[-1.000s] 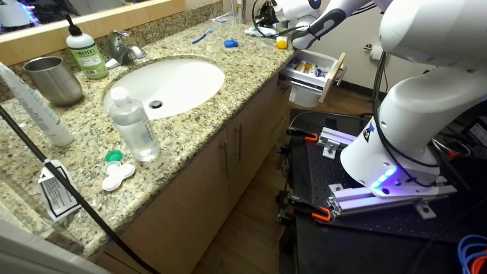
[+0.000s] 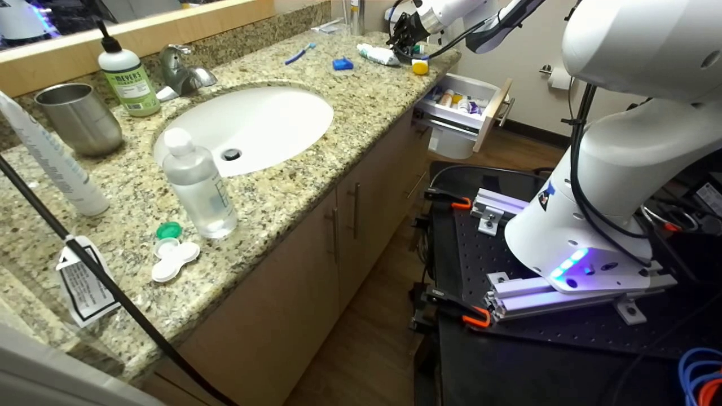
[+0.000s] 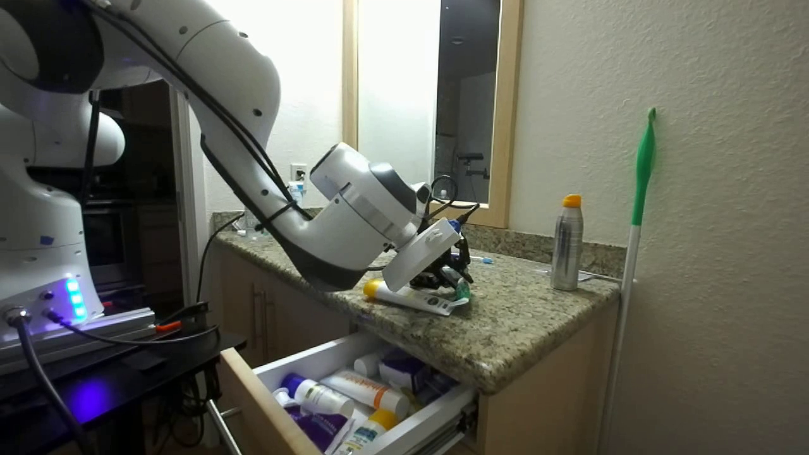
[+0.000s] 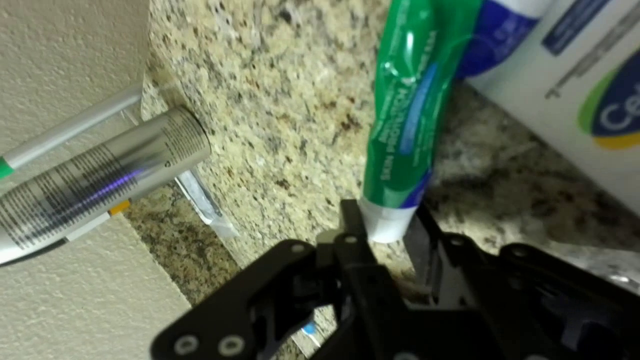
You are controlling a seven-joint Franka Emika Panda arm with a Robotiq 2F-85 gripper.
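Observation:
A green tube [image 4: 408, 108] with a white cap [image 4: 387, 225] runs up from my gripper in the wrist view. My fingers are shut on its capped end, one on each side. From the second exterior view, the tube's green part [image 3: 462, 291] shows low over the counter near its right end, just below the black gripper [image 3: 449, 274]. Whether the tube still touches the counter cannot be told. In the first exterior view the gripper [image 2: 408, 34] is at the counter's far end, its fingers hard to make out.
A white tube [image 3: 415, 299] lies close beside the gripper, near the counter's front edge. An open drawer [image 3: 447, 406] full of bottles and tubes juts out below. A silver spray can [image 3: 567, 246] stands by the wall. The sink [image 2: 271, 122] is clear.
The gripper has come slightly toward the front of the counter and down, and the forearm has swung up and right. The nearby white tube and yellow cap have shifted a little.

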